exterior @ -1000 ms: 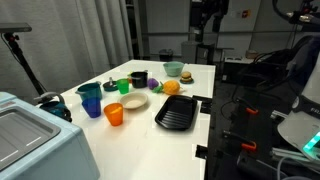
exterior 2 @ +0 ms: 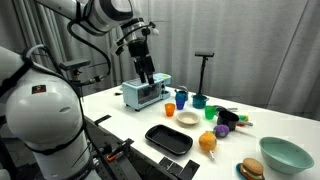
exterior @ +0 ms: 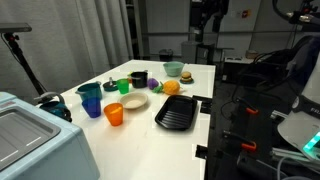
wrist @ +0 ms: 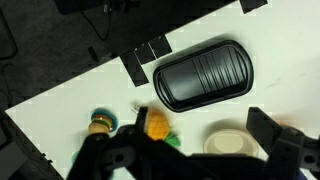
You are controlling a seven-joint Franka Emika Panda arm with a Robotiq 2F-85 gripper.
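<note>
My gripper (exterior 2: 146, 80) hangs high above the near edge of the white table, pointing down, with nothing in it. In the wrist view its two dark fingers (wrist: 95, 155) stand wide apart at the bottom of the picture. Beneath it on the table is a black ribbed tray (wrist: 205, 76), empty. Beside the tray lies an orange pineapple-like toy (wrist: 157, 125) with a green top. A toy burger (exterior 2: 248, 168) sits farther along, near a pale green bowl (exterior 2: 286, 155). A cream plate (exterior 2: 188, 119) rests behind the tray.
Orange cup (exterior: 114, 114), blue cup (exterior: 92, 107) and green cup (exterior: 123, 86) stand upright on the table. A light blue toaster oven (exterior 2: 146, 91) occupies one end. Farther back are a dark pot (exterior: 139, 79) and a purple item (exterior: 154, 85). White table shows bare around the tray.
</note>
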